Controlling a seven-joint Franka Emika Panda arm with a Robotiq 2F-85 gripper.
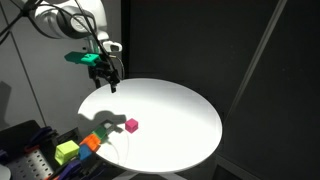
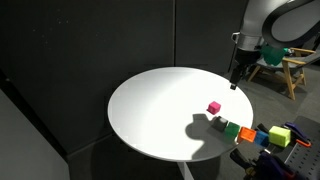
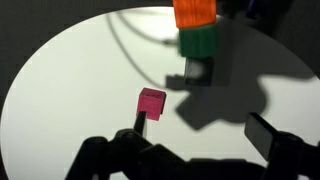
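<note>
My gripper hangs above the table, open and empty. In the wrist view its two dark fingers stand wide apart. A row of tipped blocks runs toward the table's near edge: a green block, an orange block, a blue block and a yellow-green block. The yellow-green one appears past the rim. Whether the row rests on anything there, I cannot tell. Apart from them, a pink cube sits on the table, showing near the left finger in the wrist view.
The white round table is bare over most of its surface. Dark equipment and cables crowd the area beside its edge near the blocks. A wooden chair stands behind the arm.
</note>
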